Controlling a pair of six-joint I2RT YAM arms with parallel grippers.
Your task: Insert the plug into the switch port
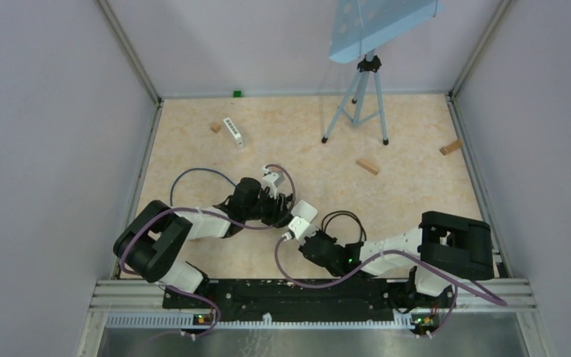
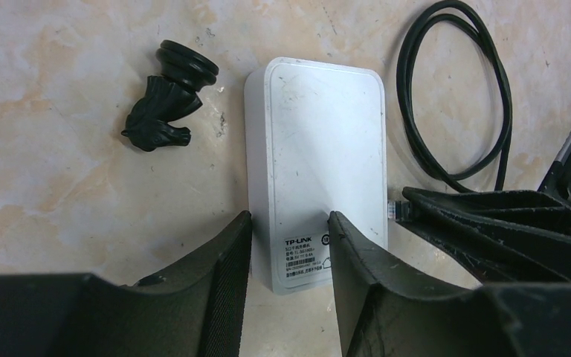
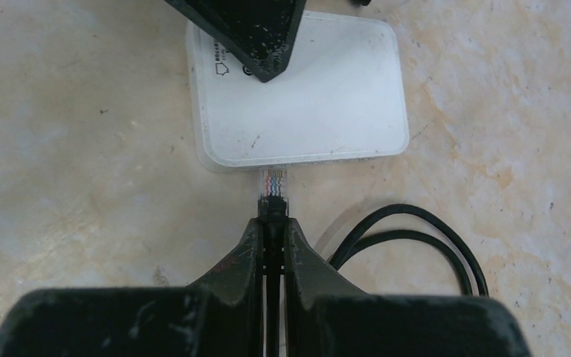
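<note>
The white switch (image 2: pixel 327 149) is held tilted above the table, label side up, gripped near its labelled end. My left gripper is shut on it, one finger on each side. A clear plug (image 3: pixel 273 183) with coloured wires on a black cable points at the switch's long side. My right gripper is shut on this plug, just behind its clear part. The plug's front end meets the switch's edge in both wrist views. The port itself is hidden, so I cannot tell whether the tip is inside it.
The black cable (image 2: pixel 409 111) loops on the table beside the switch. A small black figure (image 2: pixel 165 104) lies on the switch's other side. Farther back are a white power strip (image 1: pixel 233 132), wooden blocks (image 1: pixel 367 166) and a tripod (image 1: pixel 358 104). The table's middle back is clear.
</note>
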